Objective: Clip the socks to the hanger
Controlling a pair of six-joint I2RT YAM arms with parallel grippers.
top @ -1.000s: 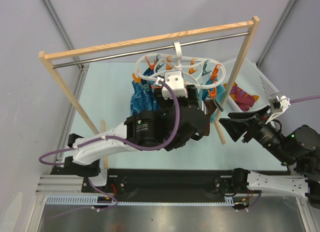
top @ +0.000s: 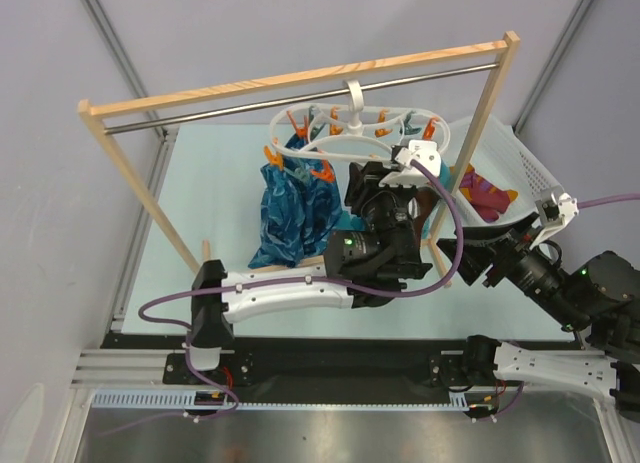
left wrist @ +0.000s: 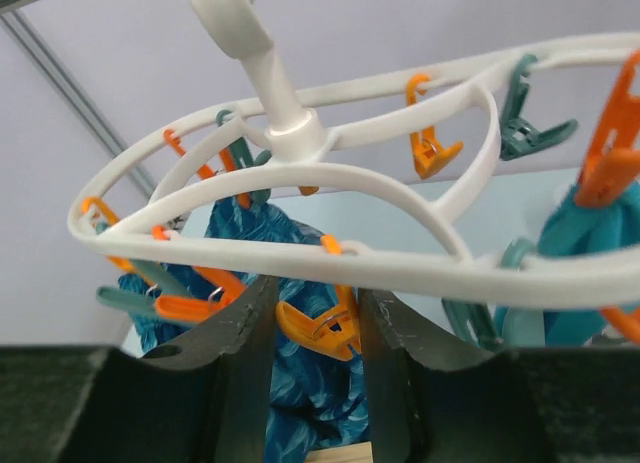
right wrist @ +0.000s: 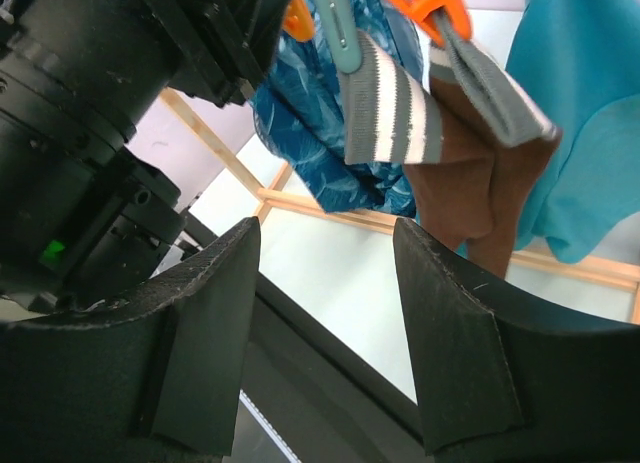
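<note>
A white ring hanger with orange and teal clips hangs from the rail; blue socks are clipped on it. My left gripper is at the hanger's front; in the left wrist view its fingertips sit around or just behind an orange clip on the front bar, opening unclear. In the right wrist view a brown striped sock hangs from orange and teal clips, with a teal sock beside it. My right gripper stands part open to the lower right, nothing between its fingers.
A white basket with a pink-orange sock stands at the back right. The wooden stand frames the hanger. The pale blue-green tabletop is clear at the left.
My left gripper has moved to the right along the hanger's front and turned, now covering more of the brown sock in the top view. The right arm looks unmoved.
</note>
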